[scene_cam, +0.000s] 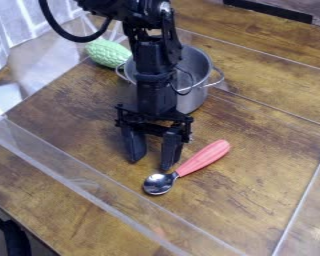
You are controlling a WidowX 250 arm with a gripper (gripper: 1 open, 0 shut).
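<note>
My black gripper (152,148) points down at the centre of the camera view, low over the wooden table, its two fingers spread open with no object seen between them. Just in front of it and to the right lies a spoon with a pink handle (203,157) and a steel bowl end (159,184). Behind the gripper stands a metal pot (192,85) with side handles, partly hidden by my arm.
A pale green textured object (105,53) lies at the back left, beside a clear plastic edge. The wooden table (256,110) is mostly clear to the right and at the front left. A black item sits at the bottom left corner.
</note>
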